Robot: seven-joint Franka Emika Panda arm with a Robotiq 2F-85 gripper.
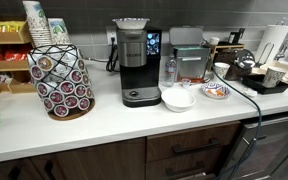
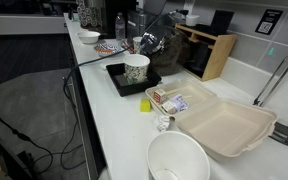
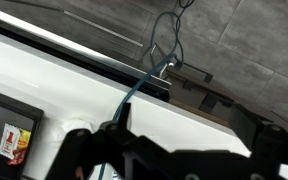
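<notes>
In the wrist view my gripper stands open, its two dark fingers wide apart with nothing between them. It hangs over the front edge of the white counter (image 3: 189,130), with grey floor (image 3: 269,40) beyond. A teal cable (image 3: 136,88) crosses that view and passes by the left finger. To the left, a black tray (image 3: 36,112) holds a colourful packet (image 3: 14,143). Beside the tray lies a small whitish thing (image 3: 76,128), too unclear to name. I cannot make out the gripper with certainty in either exterior view.
A coffee maker (image 1: 139,65), pod rack (image 1: 62,88) and white bowl (image 1: 178,99) stand along the counter. Farther along are a patterned cup (image 2: 136,68), beige tray (image 2: 227,125) and large white container (image 2: 176,158). Counter in front of the coffee maker is clear.
</notes>
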